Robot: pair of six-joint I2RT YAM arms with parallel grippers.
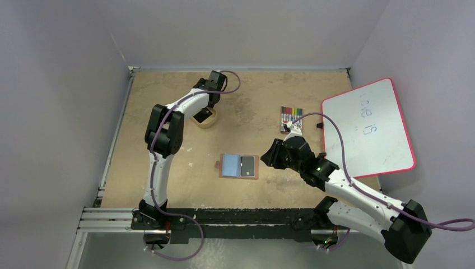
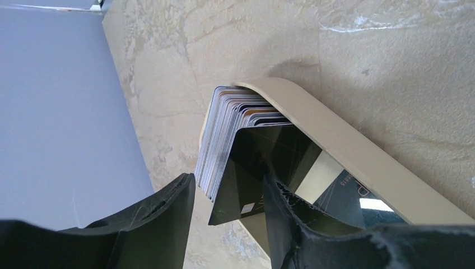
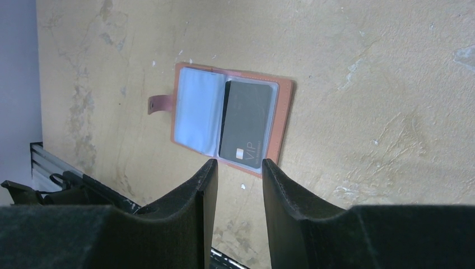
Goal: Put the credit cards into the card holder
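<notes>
In the left wrist view a beige round container (image 2: 358, 140) holds a row of cards (image 2: 224, 129) standing on edge. A dark card (image 2: 263, 157) leans at the front of that row, and another dark card (image 2: 353, 199) lies lower in the container. My left gripper is parted at the dark card's near edge; part of the card shows between its fingers, but no grip on it is visible. The open brown card holder (image 3: 285, 103) lies flat, a grey VIP card (image 3: 246, 117) in its right sleeve. My right gripper is open and empty, to the holder's right in the top view (image 1: 265, 161).
A set of coloured markers (image 1: 291, 115) lies at the right, near a whiteboard (image 1: 369, 129) leaning by the right wall. Bare table separates the container from the card holder.
</notes>
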